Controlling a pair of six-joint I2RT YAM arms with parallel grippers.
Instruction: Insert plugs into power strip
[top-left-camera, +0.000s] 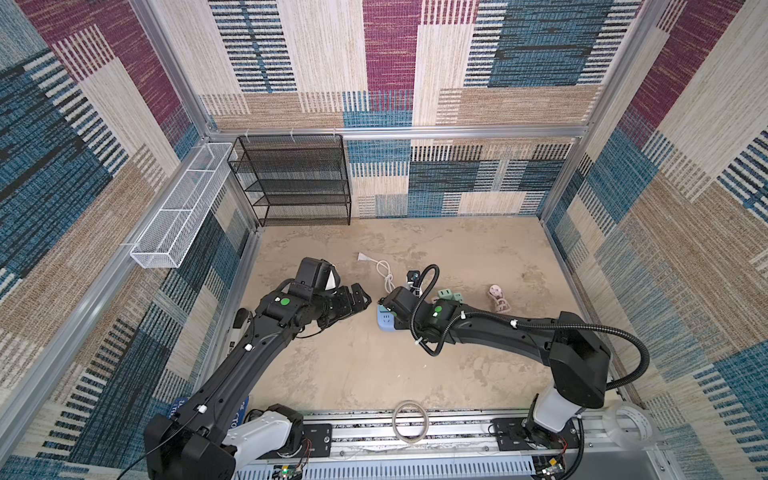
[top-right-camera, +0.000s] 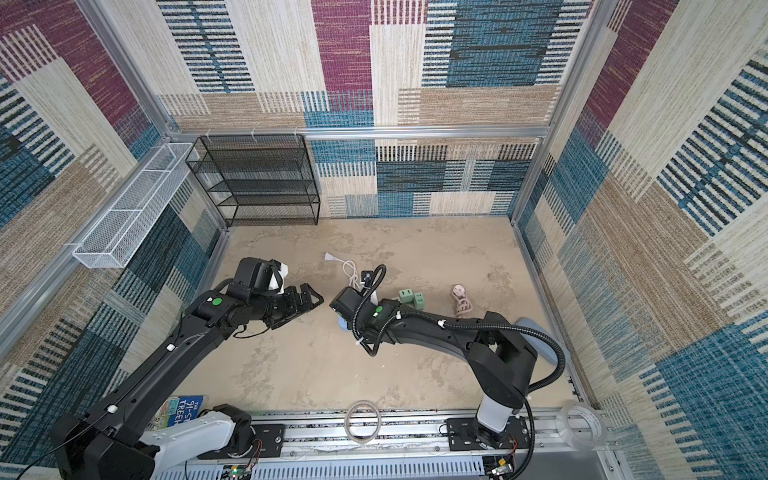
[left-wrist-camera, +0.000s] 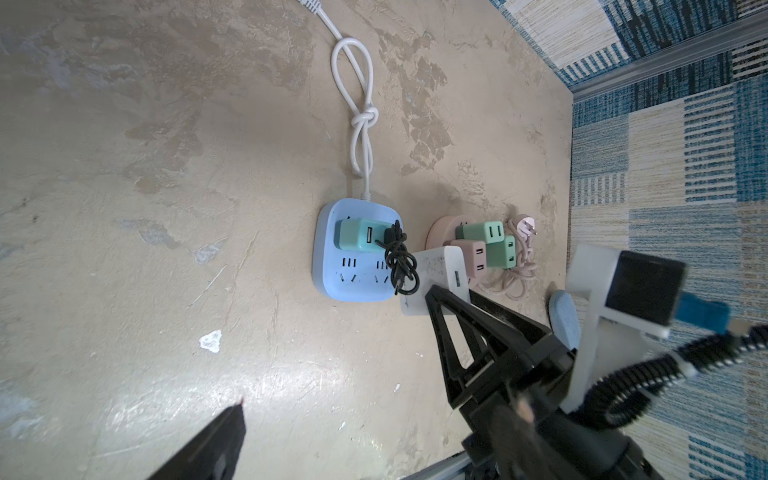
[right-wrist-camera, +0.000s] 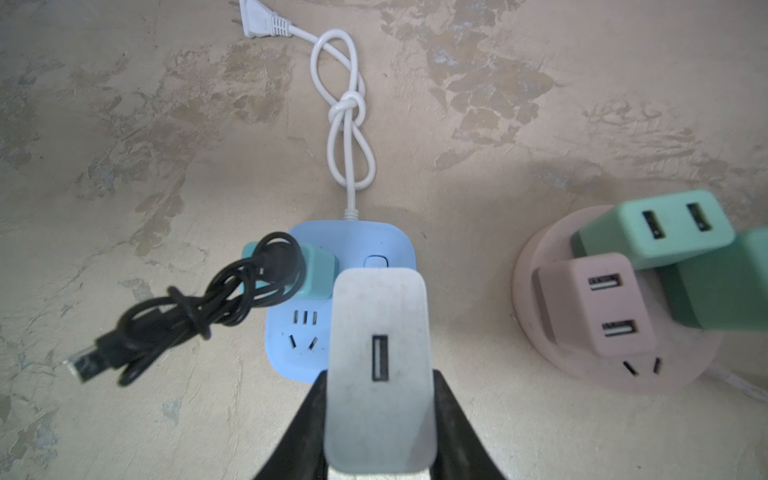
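A blue power strip (left-wrist-camera: 352, 276) with white knotted cable holds a mint plug (left-wrist-camera: 361, 235) and a black coiled cable at its upper part. My right gripper grips a white charger (right-wrist-camera: 380, 352), held over the strip's right side in the right wrist view. My left gripper (top-left-camera: 358, 297) is open and empty, left of the strip; its fingertips are blurred at the bottom of the left wrist view.
A pink round strip (right-wrist-camera: 544, 344) with green and pink plugs stands to the right, with a pink cable beside it. The table's left part (left-wrist-camera: 160, 320) is clear. A wire shelf (top-left-camera: 292, 180) stands at the back.
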